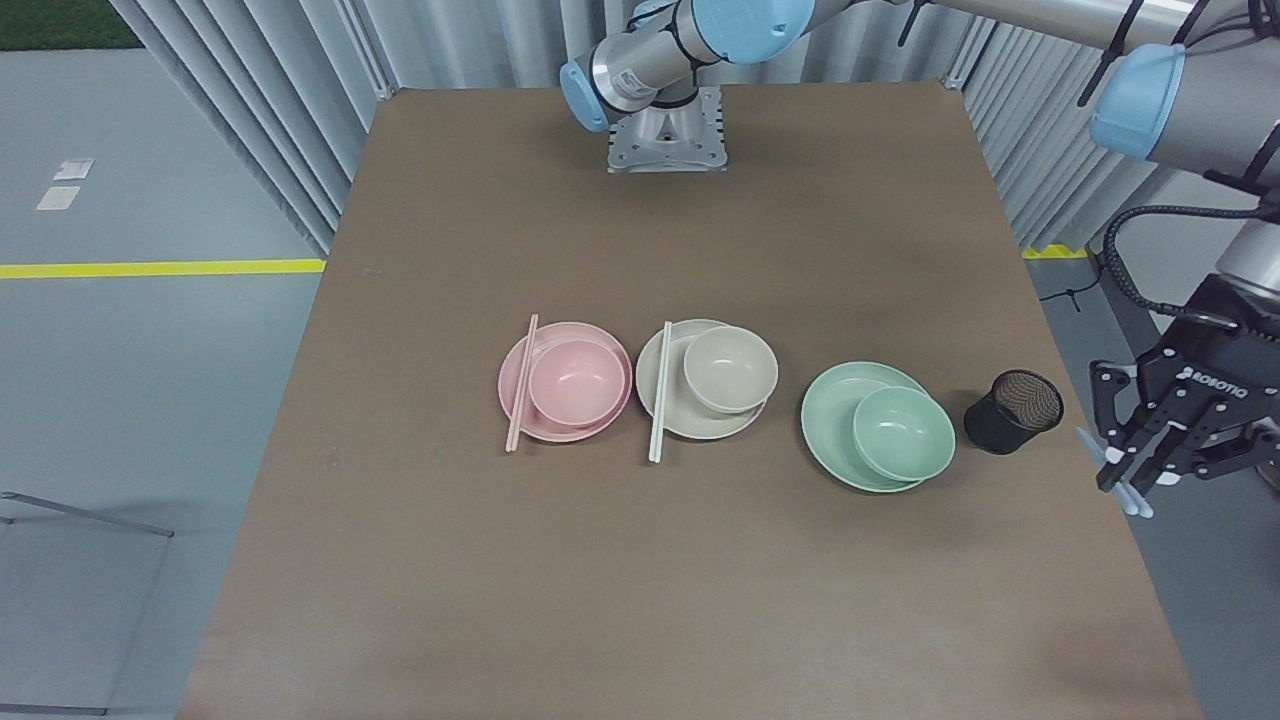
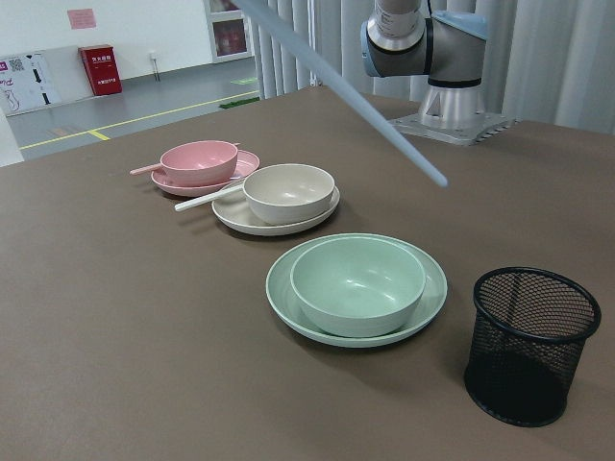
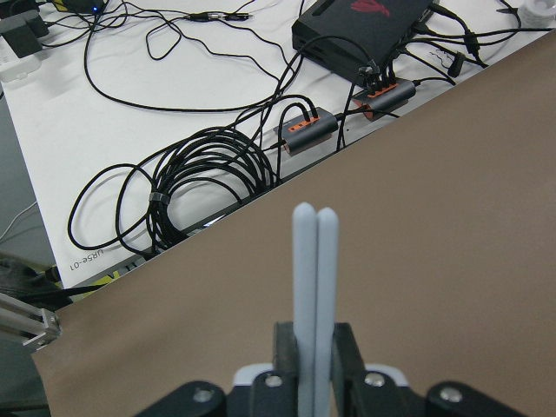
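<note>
My gripper hangs at the table's right edge beside the black mesh cup; in the wrist view its two black fingers hold a pair of pale chopsticks between them. Left of the cup, a green bowl sits on a green plate. A cream bowl rests on a cream plate with white chopsticks across it. At the left, a pink bowl sits on a pink plate with pink chopsticks.
The brown table is clear in front of and behind the row. A robot base stands at the back edge. The wrist view shows a white surface with coiled cables and boxes beyond the table's edge.
</note>
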